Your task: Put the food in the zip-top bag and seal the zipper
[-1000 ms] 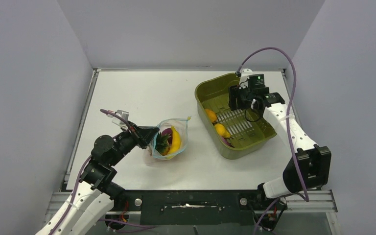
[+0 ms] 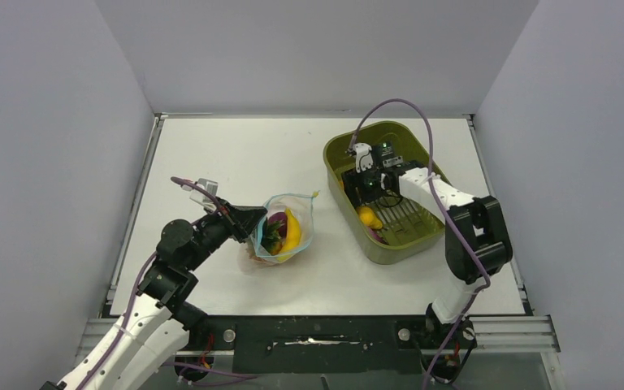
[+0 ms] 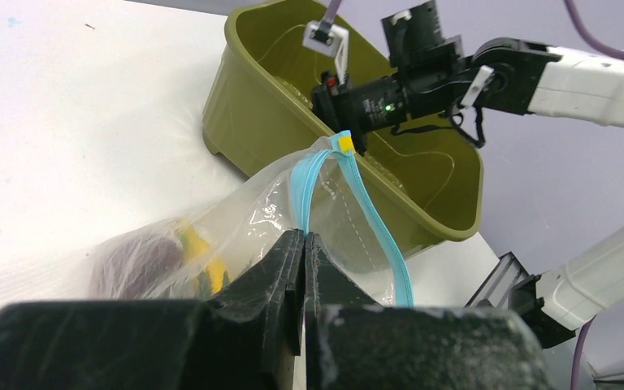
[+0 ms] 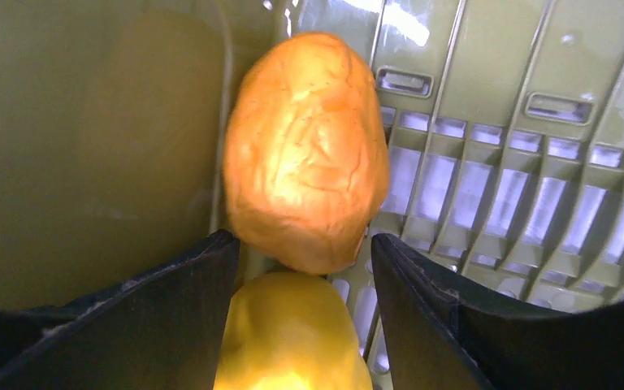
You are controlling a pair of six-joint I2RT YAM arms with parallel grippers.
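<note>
The clear zip bag with a light blue zipper stands with its mouth spread on the table. Inside are a yellow banana, a purple item and green leaves. My left gripper is shut on the bag's zipper edge. Down in the green basket, my right gripper has its fingers apart with nothing gripped. An orange fruit lies right at its fingertips, against the basket wall. A yellow lemon-like fruit sits between the fingers lower in that view.
The olive green basket stands right of the bag, with slots in its floor. A purple item lies near its front. Bare white table extends behind and left of the bag.
My right gripper has moved left and lower inside the basket, over the orange fruit, now mostly hidden from above. The left arm and bag look nearly still.
</note>
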